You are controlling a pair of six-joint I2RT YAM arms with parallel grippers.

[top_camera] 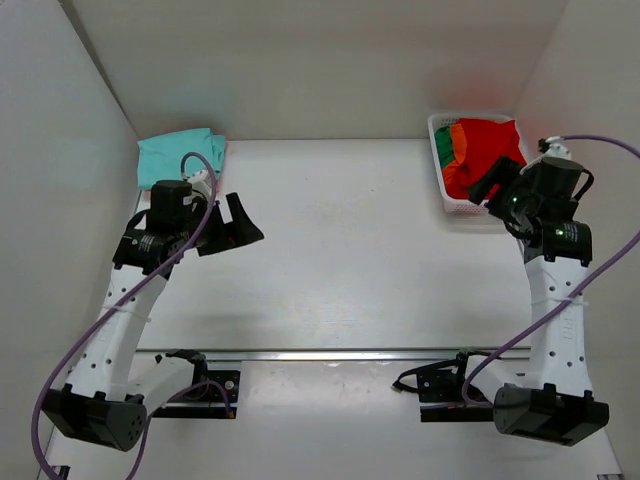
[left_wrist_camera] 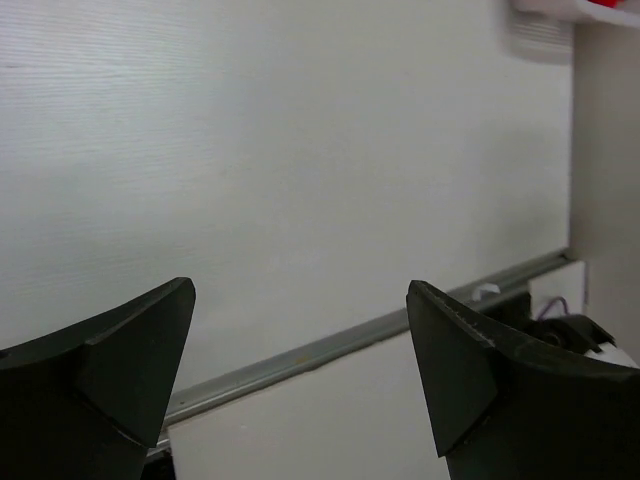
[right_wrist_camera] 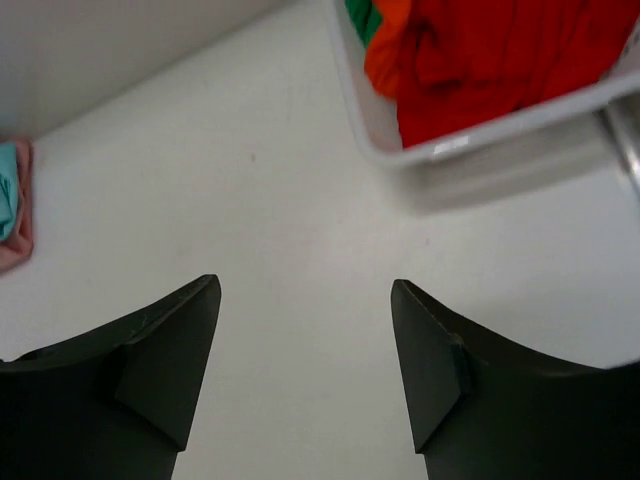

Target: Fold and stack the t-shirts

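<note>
A folded teal shirt (top_camera: 165, 152) lies at the back left on a pink one (right_wrist_camera: 15, 245), partly behind my left arm. At the back right, a white basket (top_camera: 438, 176) holds red (top_camera: 480, 150), orange and green shirts (top_camera: 443, 142). My left gripper hangs open over the table's left side, in front of the teal stack, with nothing between its fingers. My right gripper is open and empty just in front of and partly over the basket's near side in the top view.
The middle of the white table (top_camera: 330, 250) is clear. A metal rail (top_camera: 330, 353) runs along the front edge, and walls stand at the back and both sides.
</note>
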